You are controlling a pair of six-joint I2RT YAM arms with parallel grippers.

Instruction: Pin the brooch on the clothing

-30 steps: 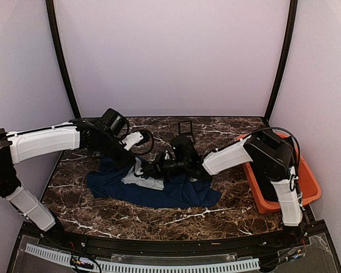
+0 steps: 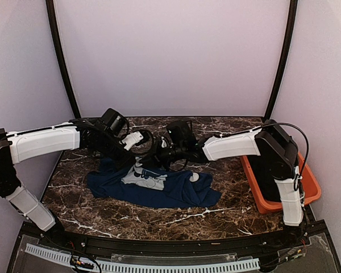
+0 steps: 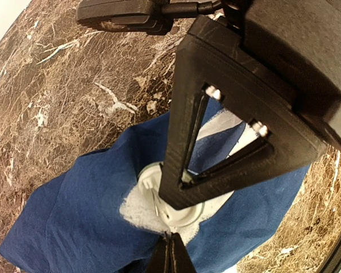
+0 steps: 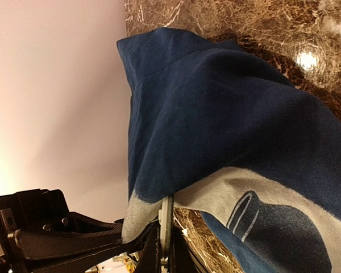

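The blue clothing (image 2: 142,196) with a pale printed patch (image 2: 145,180) lies rumpled on the table. In the left wrist view, my left gripper is shut on a pale fold of the clothing. A round, whitish brooch (image 3: 188,216) with a thin pin faces that camera, close to the fold and partly hidden behind the right gripper's finger (image 3: 171,142). My right gripper is shut on the brooch (image 4: 167,219), which shows edge-on against the pale cloth in the right wrist view. Whether the pin passes through the fabric cannot be made out.
An orange bin (image 2: 312,185) with a dark inside stands at the right under the right arm. A white round spot (image 2: 194,177) shows on the clothing's right part. Marble tabletop (image 2: 159,222) in front of the cloth is clear.
My right arm has shifted slightly toward the back of the table, its gripper still close beside the left one. The white round spot has come into view. The left arm looks still.
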